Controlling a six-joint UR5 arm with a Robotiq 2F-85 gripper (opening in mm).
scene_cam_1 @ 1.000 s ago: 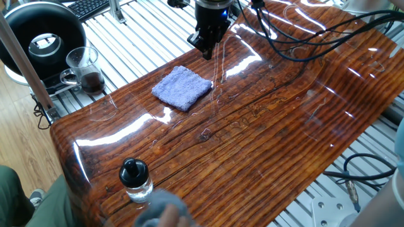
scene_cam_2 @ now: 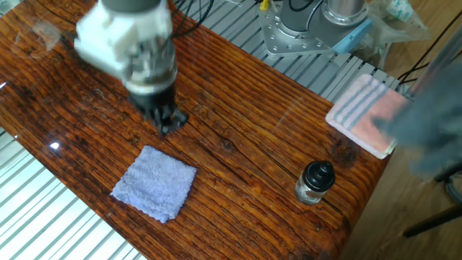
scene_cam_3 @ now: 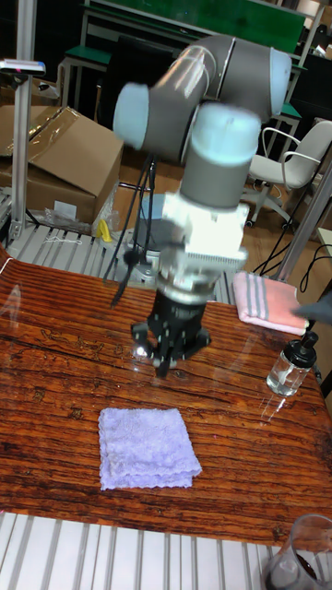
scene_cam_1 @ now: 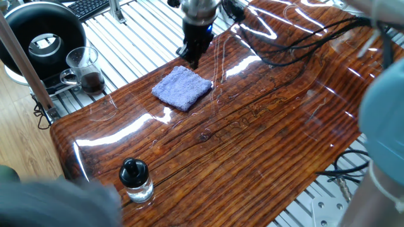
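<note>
A folded lavender cloth (scene_cam_1: 182, 88) (scene_cam_2: 155, 183) (scene_cam_3: 148, 448) lies flat on the glossy brown wooden table (scene_cam_1: 252, 145). My black gripper (scene_cam_1: 193, 64) (scene_cam_2: 170, 130) (scene_cam_3: 163, 368) hangs above the tabletop, apart from the cloth. In exterior view 3 it is beyond the cloth, its fingertips pointing down and drawn together; nothing shows between them. Motion blurs the arm. A clear bottle with a black pump top (scene_cam_1: 134, 180) (scene_cam_2: 315, 182) (scene_cam_3: 292, 364) stands upright near one end of the table.
A glass mug with dark contents (scene_cam_1: 86, 71) stands off the table's edge. A pink and grey striped towel (scene_cam_2: 366, 114) lies at another edge. A person's grey-gloved hand (scene_cam_2: 433, 123) shows near the bottle's end. Mid-table is clear; cables (scene_cam_1: 303, 45) trail overhead.
In exterior view 1 my gripper has shifted left and a little down, toward the cloth's far side. The gloved hand has drawn left, away from the bottle. Cloth and bottle have stayed put.
</note>
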